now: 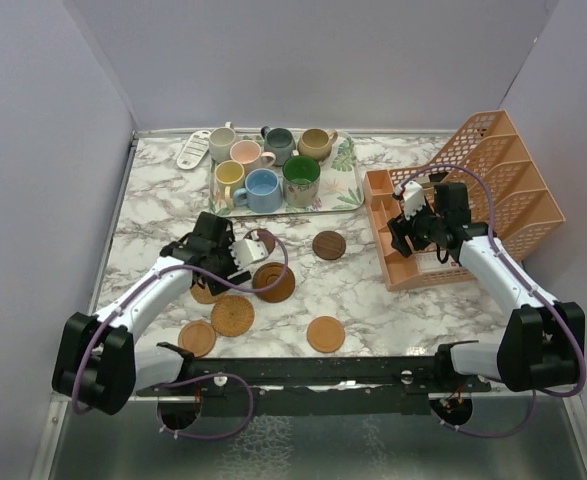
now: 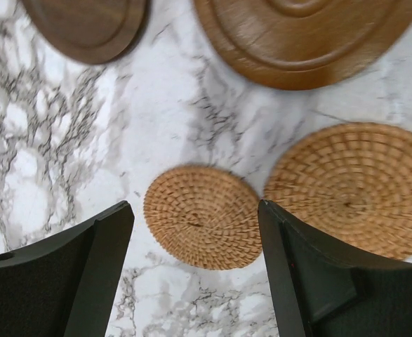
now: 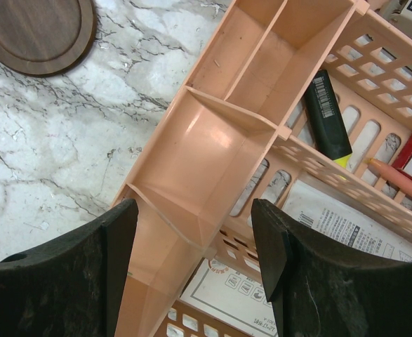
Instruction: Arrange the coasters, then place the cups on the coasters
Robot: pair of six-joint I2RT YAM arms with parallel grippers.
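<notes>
Several cups, among them a blue mug (image 1: pixel 263 192) and a green cup (image 1: pixel 301 182), stand on the tray at the back. Round coasters lie on the marble table: woven ones (image 2: pixel 200 217) (image 2: pixel 347 189), a wooden one (image 2: pixel 311 53) and darker discs (image 1: pixel 329 245). My left gripper hangs over the woven coasters at centre-left, fingers apart and empty. My right gripper is open above the orange organizer at the right, holding nothing.
The orange organizer (image 3: pixel 198 161) with boxes and small items fills the right side. A white slotted object (image 1: pixel 192 150) lies left of the tray. Free marble is at left and front right.
</notes>
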